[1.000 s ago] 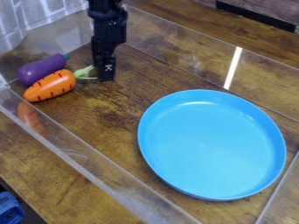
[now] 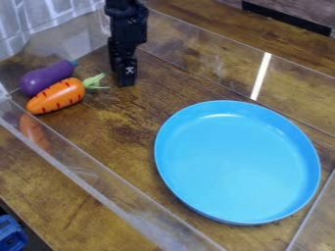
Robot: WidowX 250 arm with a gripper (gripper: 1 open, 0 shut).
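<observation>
My dark gripper [image 2: 124,69] hangs at the top left of the camera view, low over the wooden table beside the toy vegetables; whether it is open or shut is unclear. An orange toy carrot [image 2: 55,97] with pale green leaves lies below and left of it. A purple toy eggplant [image 2: 47,76] lies just behind the carrot. A large blue plate [image 2: 237,163] rests on the right side of the table.
Clear walls enclose the wooden surface [image 2: 131,137], with one edge crossing the lower left. A small blue object [image 2: 10,234] is in the bottom-left corner. The middle and upper right of the surface are clear.
My gripper has shifted very slightly up. The carrot, eggplant and plate look unchanged.
</observation>
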